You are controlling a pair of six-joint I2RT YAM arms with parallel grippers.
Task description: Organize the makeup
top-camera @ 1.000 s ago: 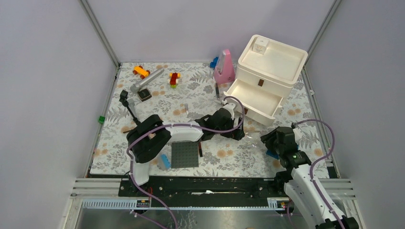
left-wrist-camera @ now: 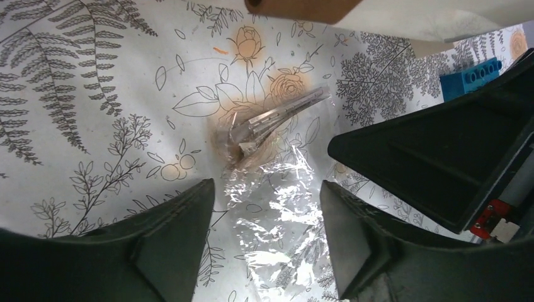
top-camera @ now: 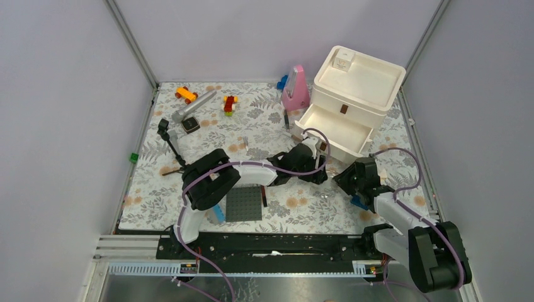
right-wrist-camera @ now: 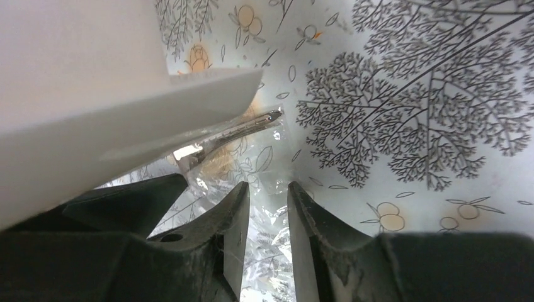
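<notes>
A clear plastic bag [left-wrist-camera: 277,233] with a slim metallic item [left-wrist-camera: 283,113] inside lies flat on the patterned table, just in front of the white organizer's pulled-out drawer [top-camera: 334,129]. My left gripper hangs over the bag from the left, fingers parted, nothing seen held. My right gripper is over the same bag from the right, its fingertips a narrow gap apart with bag visible between and beyond them; whether it touches the plastic I cannot tell.
The organizer [top-camera: 359,82] fills the back right, a pink object [top-camera: 295,94] beside it. Toy cars [top-camera: 186,94], a silver tube [top-camera: 192,107] and a grey baseplate [top-camera: 244,203] are on the left. A blue piece [top-camera: 357,202] lies by the right gripper.
My right arm has moved up and left toward the drawer front and the bag. My left arm has shifted slightly right. The drawer looks unchanged.
</notes>
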